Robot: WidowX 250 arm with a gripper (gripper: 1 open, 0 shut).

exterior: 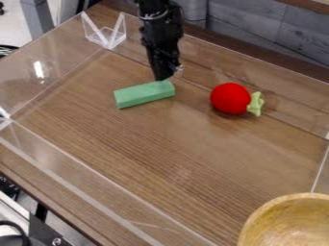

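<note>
My black arm reaches down from the top centre, its gripper (162, 73) shut just above and behind a green bar (144, 94) lying on the wooden table; nothing clearly shows between the fingers, though the tips are small and hard to make out. A red ball-like object (230, 98) with a pale green piece (255, 104) at its side lies to the right.
A clear, angular transparent object (103, 31) stands at the back left. A yellow bowl (286, 221) sits at the front right corner. The middle and front of the table (141, 173) are otherwise bare.
</note>
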